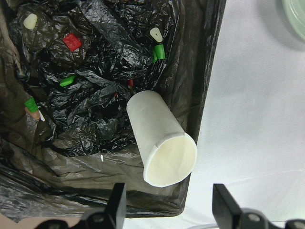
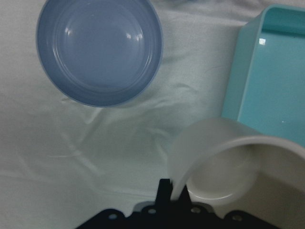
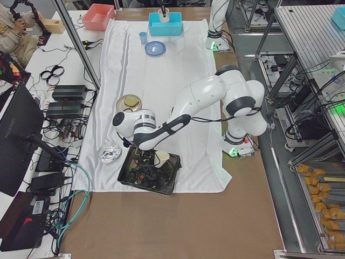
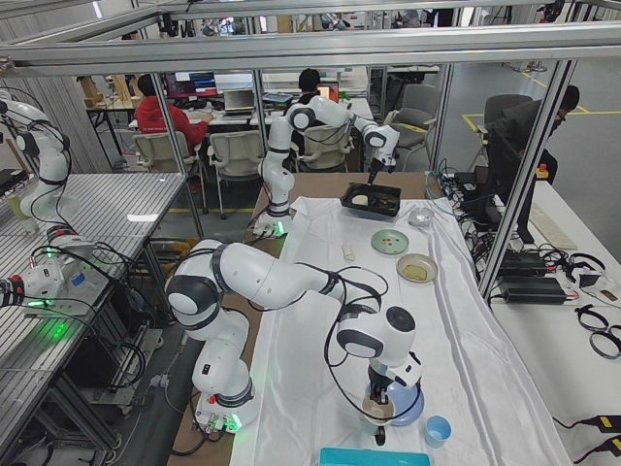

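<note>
A white paper cup [image 1: 145, 126] lies on its side in the bag-lined black tray [image 1: 190, 71], among small red, green and pale pieces. My left gripper is open above the tray's near edge, nothing between its fingers. At the table's other end, my right gripper is shut on the rim of a white cup [image 2: 205, 148], held beside a teal bin [image 2: 267, 71] and near a blue plate [image 2: 100, 47].
A blue cup [image 3: 143, 36] stands by the blue plate. A beige plate with something yellow [image 4: 417, 269], a green plate [image 4: 389, 242] and crumpled foil [image 3: 109, 154] are along the cloth. The cloth's middle is fairly clear.
</note>
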